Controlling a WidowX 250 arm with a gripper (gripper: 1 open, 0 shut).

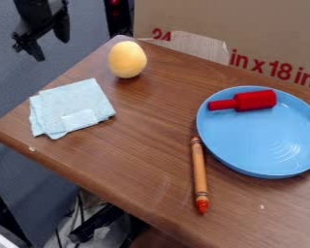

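Observation:
The black gripper (44, 46) hangs at the upper left, in the air off the table's left edge; whether its fingers are open or shut is hard to tell. On the wooden table (144, 165) lie a folded pale blue cloth (70, 109) at the left, a yellow egg-shaped object (128, 59) at the back, and a long orange crayon (200, 174) near the middle front. A light blue plate (259, 145) at the right holds a red roller-like object (254, 100) with a short handle.
A cardboard box (235, 29) stands along the back. Bare wood spans the middle and front-left of the table. Beyond the left edge are grey floor and dark stands.

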